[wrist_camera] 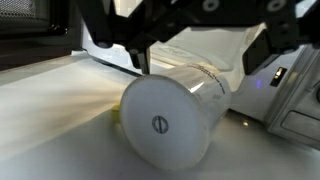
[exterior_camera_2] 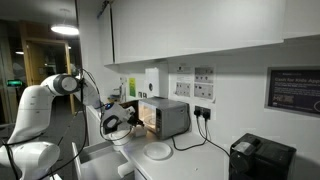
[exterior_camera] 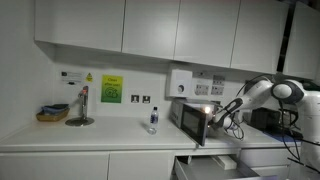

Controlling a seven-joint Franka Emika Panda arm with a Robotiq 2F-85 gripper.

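My gripper stands open in the wrist view. A white, cup-like object (wrist_camera: 165, 122) with a round flat end and a small dark slot mark lies close in front of the fingers; whether they touch it is unclear. Something yellow (wrist_camera: 115, 115) peeks out at its left side. In the second exterior view the gripper is beside the open front of the grey microwave (exterior_camera_2: 168, 117). The first exterior view shows the microwave (exterior_camera: 189, 120) with its door (exterior_camera: 196, 127) swung open, partly hiding the gripper.
A white plate (exterior_camera_2: 157, 151) lies on the counter in front of the microwave. A black appliance (exterior_camera_2: 260, 158) stands further along. A bottle (exterior_camera: 154, 120), a tap (exterior_camera: 85, 105) and a basket (exterior_camera: 52, 113) are on the left counter. Below the microwave, a drawer (exterior_camera: 205, 167) is pulled out.
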